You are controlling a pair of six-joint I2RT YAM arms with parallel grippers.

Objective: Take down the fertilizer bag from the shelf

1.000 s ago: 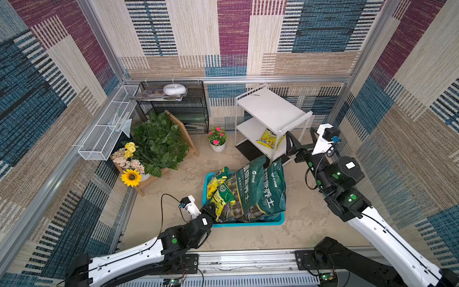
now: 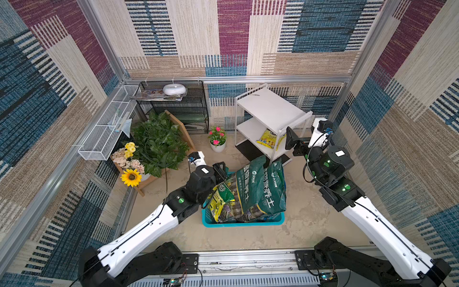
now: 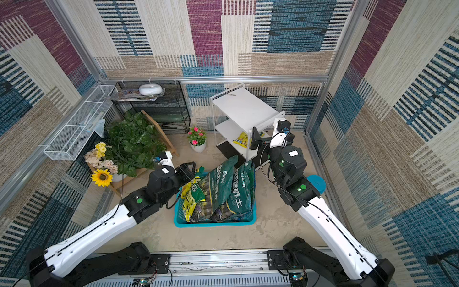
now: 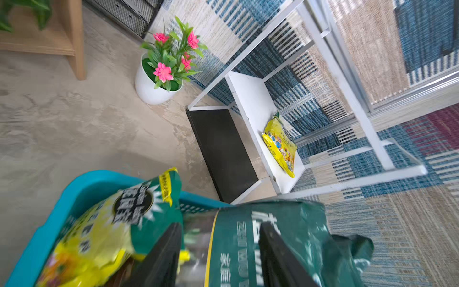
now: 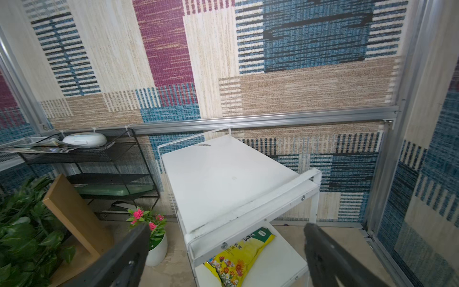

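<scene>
A yellow fertilizer bag lies on the lower tier of the white shelf (image 5: 224, 177); in the right wrist view the bag (image 5: 241, 258) shows beneath the top board. My right gripper stands open in front of the shelf, its fingers (image 5: 330, 260) apart and nothing between them. Over the left part of the basket hovers my left gripper, its fingers (image 4: 162, 253) part open above a green soil bag (image 4: 248, 239). No contact with that bag can be made out.
The teal basket (image 2: 243, 223) holds large green soil bags (image 2: 251, 186) and smaller yellow-green bags (image 2: 221, 201). A potted pink flower (image 4: 160, 76) stands left of the shelf. Leafy plants (image 2: 160, 143) fill the left side. Bare floor (image 2: 310, 215) lies right of the basket.
My left arm has swung forward and up from the basket's front left corner to over its left side. My right gripper has shifted slightly forward and left, nearer the shelf.
</scene>
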